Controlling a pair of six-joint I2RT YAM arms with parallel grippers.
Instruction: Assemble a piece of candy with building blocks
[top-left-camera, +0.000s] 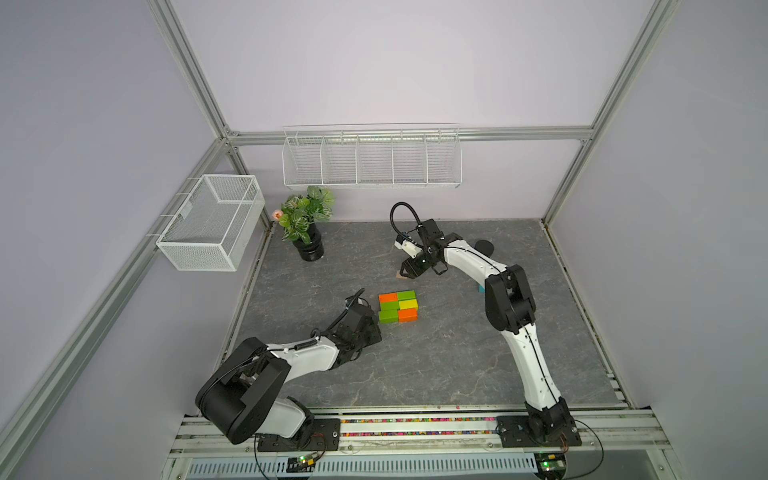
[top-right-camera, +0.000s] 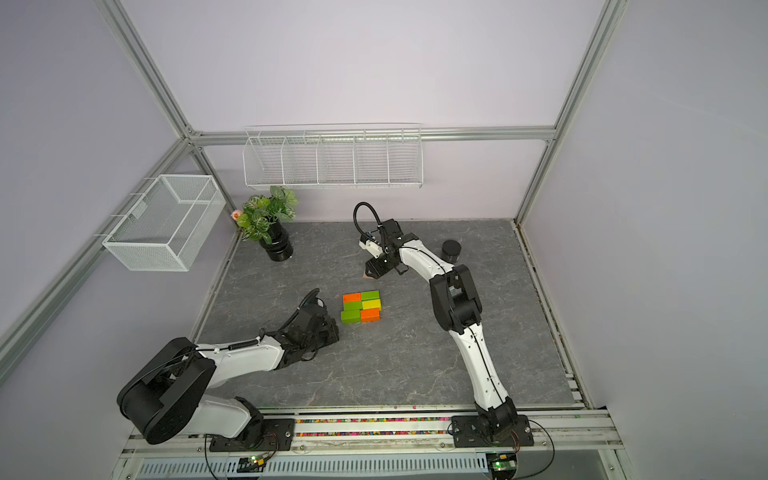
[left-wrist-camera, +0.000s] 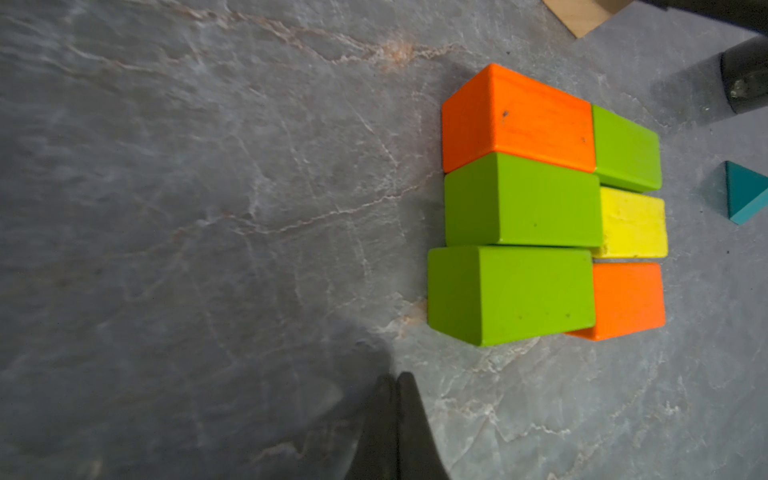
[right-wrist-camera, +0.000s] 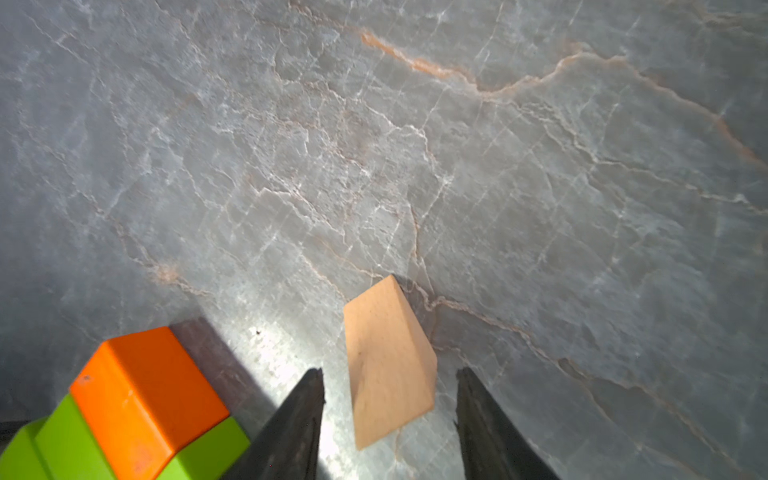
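Six blocks sit together mid-table in two columns: orange, green and green at left; green, yellow and orange at right. A natural-wood block lies behind them, with my right gripper open just over it, nothing held. My left gripper is shut, nothing showing between its fingers, low at the front-left of the group. A teal triangular block lies to the right, mostly behind the right arm in the top views.
A plant in a black pot stands back left. A black cylinder stands behind the right arm. Wire baskets hang on the walls. The front and far-right table are largely clear.
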